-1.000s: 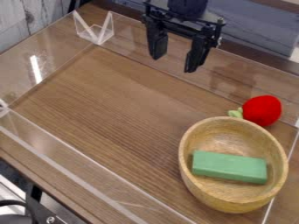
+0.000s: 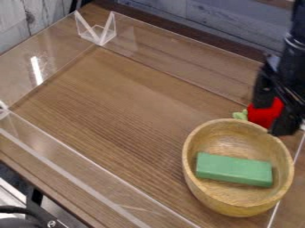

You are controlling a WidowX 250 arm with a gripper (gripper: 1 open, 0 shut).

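Note:
The robot's gripper (image 2: 269, 93) is at the right side, dark and blurred, above a red round object (image 2: 263, 116) with a small green leafy top, which it partly covers. Whether its fingers touch or surround the object is unclear. A tan round bowl (image 2: 202, 191) at the lower right holds a green rectangular block (image 2: 233, 169).
A white wire-like object (image 2: 95, 29) stands at the upper left on the wooden table (image 2: 113, 116). The middle and left of the table are otherwise clear. Dark items sit at the lower left edge.
The gripper has moved from the top middle to the right and down, over the red object. The bowl and green block stay in place.

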